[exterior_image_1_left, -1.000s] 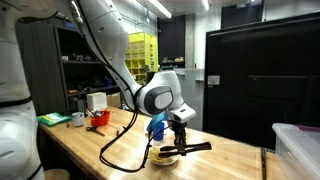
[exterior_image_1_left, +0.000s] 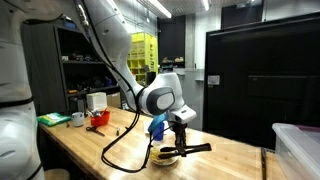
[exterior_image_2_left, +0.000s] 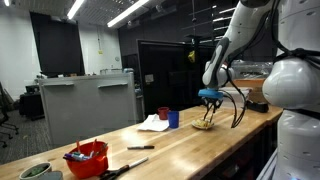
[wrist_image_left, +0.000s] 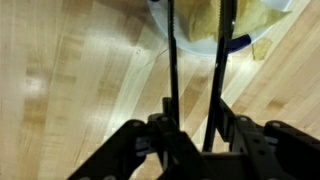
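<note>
My gripper is closed around a long black tongs-like tool (wrist_image_left: 221, 75), whose two legs run up the wrist view and spread apart toward the top. The legs reach over a white bowl with a blue rim (wrist_image_left: 237, 44) holding yellowish chips (wrist_image_left: 258, 14). Nothing clearly shows pinched between the legs, and their far ends lie outside the wrist view. In exterior view 1 my gripper (exterior_image_1_left: 181, 137) is low above the table, with the black tool (exterior_image_1_left: 190, 149) stretching sideways over the bowl (exterior_image_1_left: 165, 157). Exterior view 2 shows the chips (exterior_image_2_left: 203, 123) below my gripper.
One loose chip (wrist_image_left: 261, 49) lies beside the bowl. A blue cup (exterior_image_2_left: 173, 119), a red cup (exterior_image_2_left: 163, 112) and a white cloth (exterior_image_2_left: 152, 124) stand nearby. A red basket (exterior_image_2_left: 87, 158) is at the other end. The wooden table (exterior_image_2_left: 190, 155) is bare in front.
</note>
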